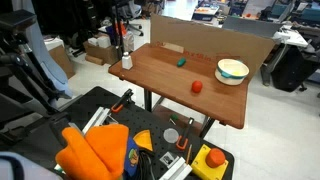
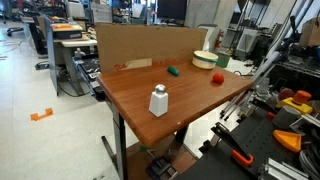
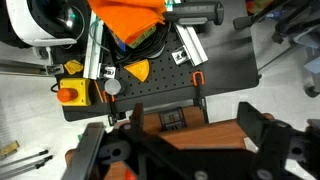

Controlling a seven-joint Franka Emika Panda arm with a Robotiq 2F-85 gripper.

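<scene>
On the brown wooden table (image 2: 140, 88) stands a white bottle-like object (image 2: 158, 103) near a corner. Farther in lie a small green item (image 2: 173, 71) and a red round object (image 2: 218, 77). A pale bowl with a green band (image 1: 231, 72) sits towards the table's far right in exterior view 1. In the wrist view, my gripper shows two dark fingers spread wide, with no object held between them. The table's edge lies below that gap. In exterior view 1 the dark arm is at the left; its fingertips are hard to make out.
A tall cardboard panel (image 2: 155, 45) lines the table's back. Beside the table, a black base (image 3: 160, 80) carries an orange cloth (image 3: 128, 18), clamps, cables and a red emergency button on a yellow box (image 3: 68, 95). Much of the tabletop's middle is clear.
</scene>
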